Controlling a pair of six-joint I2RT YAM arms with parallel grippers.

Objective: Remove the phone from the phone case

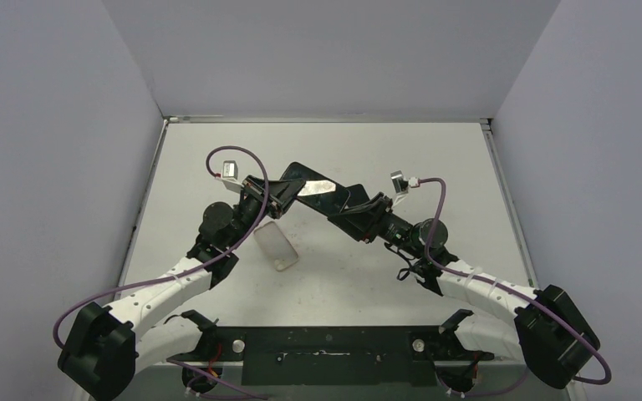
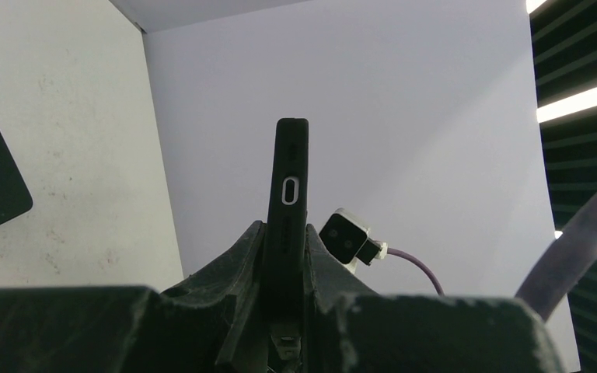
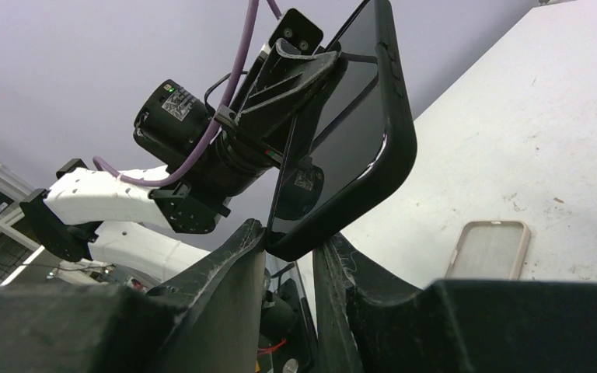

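Note:
A phone in a black case point(image 1: 322, 194) is held up off the table, its dark screen catching a bright reflection in the top view. My left gripper is shut on one end of it; the case edge point(image 2: 286, 159) with its port cutout stands between the fingers. At the opposite end, a rounded corner of the case point(image 3: 392, 148) reaches down to the fingertips of my right gripper. Those fingers are part open, with a gap visible on either side below the corner; contact is hard to tell. The phone still sits inside the case rim.
A pale, clear-backed case point(image 1: 276, 246) lies on the white table in front of the held phone. A dark flat phone-shaped object point(image 1: 357, 195) lies behind my right gripper. The table's right side point(image 1: 451, 180) is clear.

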